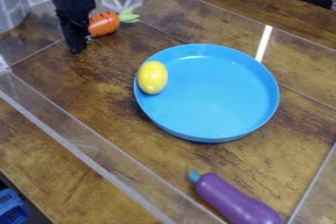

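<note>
The black gripper (78, 33) is at the upper left, low over the wooden table, just left of an orange carrot toy (102, 25) with a pale green top. Its fingers are dark and small, so whether they touch the carrot or how far apart they are is unclear. A blue plate (223, 90) holds a yellow oval object (152, 77) on its left side. A purple eggplant toy (237, 200) lies at the bottom right.
Clear plastic walls run along the left and right edges of the wooden surface (92, 100). A blue object (8, 208) sits at the lower left corner. The middle left of the table is bare.
</note>
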